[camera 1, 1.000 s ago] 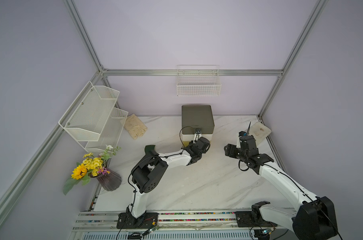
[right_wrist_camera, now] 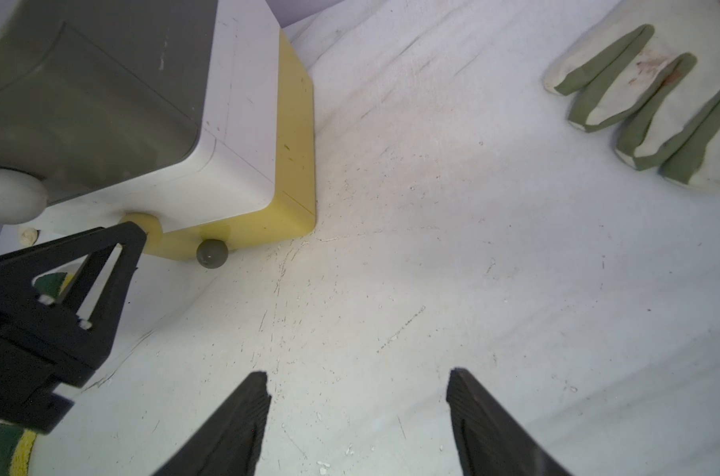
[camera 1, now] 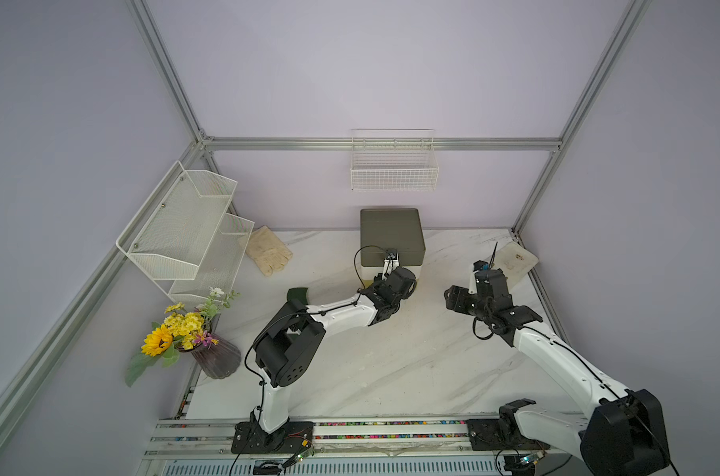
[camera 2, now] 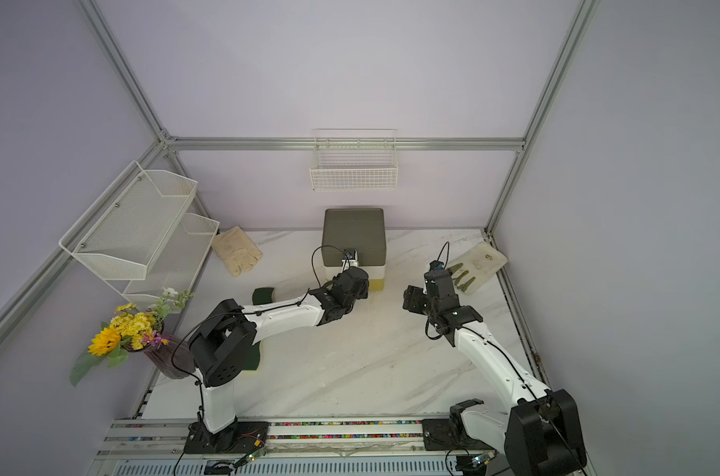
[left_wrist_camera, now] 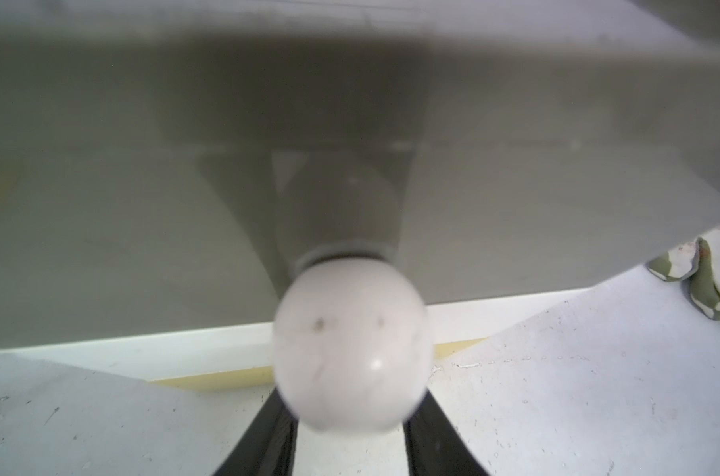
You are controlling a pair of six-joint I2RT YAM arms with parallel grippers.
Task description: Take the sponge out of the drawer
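Note:
A small drawer box (camera 1: 391,230) with grey, white and yellow tiers stands at the back centre. Its front carries round knobs; the white knob (left_wrist_camera: 350,337) fills the middle of the left wrist view, close before the grey front. My left gripper is open at that knob, its fingertips just below and partly behind it; whether they touch it cannot be told. My right gripper stands open and empty over the table, right of the box. No sponge is visible inside the drawers.
Gloves (camera 1: 268,252) lie back left, more gloves (right_wrist_camera: 645,95) at right. A green item (camera 1: 296,295) lies left of the box, partly hidden. Wire shelves (camera 1: 185,222) and a flower vase (camera 1: 215,357) stand left. The centre front table (camera 1: 391,365) is clear.
My left arm has shifted slightly up and back, its elbow moving a little left. The right arm and the box look unchanged.

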